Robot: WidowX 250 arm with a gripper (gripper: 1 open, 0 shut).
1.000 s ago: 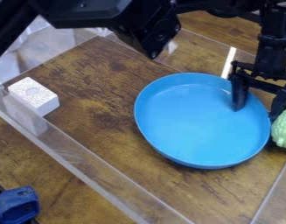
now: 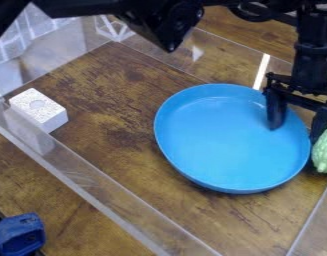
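My gripper [image 2: 298,114] hangs at the right over the rim of a blue plate [image 2: 222,140], its dark fingers low around the plate's right edge. A pale green crinkled object [image 2: 322,151] sits just beside the plate at the right edge of the view, close under my gripper. Whether the fingers hold it or the rim is hard to tell.
A white block [image 2: 38,109] lies on the wooden surface at the left. A blue object [image 2: 15,236] is in the lower left corner. Transparent strips or walls border the area. The wood left of the plate is clear.
The plate and the green object have shifted very slightly. The gripper stays in nearly the same place at the right.
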